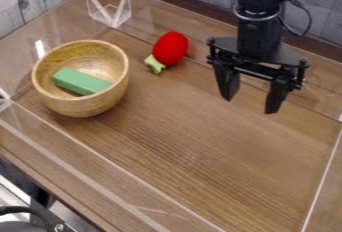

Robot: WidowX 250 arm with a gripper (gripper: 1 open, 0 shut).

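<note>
My black gripper (253,84) is at the upper right, low over the bare wooden table; its fingers are open. A red rounded object (170,49) lies left of it, with a small pale green piece (155,64) beside it. A wooden bowl (100,102) on the left holds a green block (76,82).
A clear plastic holder (112,8) stands at the back left. The middle and front of the table (187,166) are clear. A wall runs along the back, and dark cables show at the bottom left corner.
</note>
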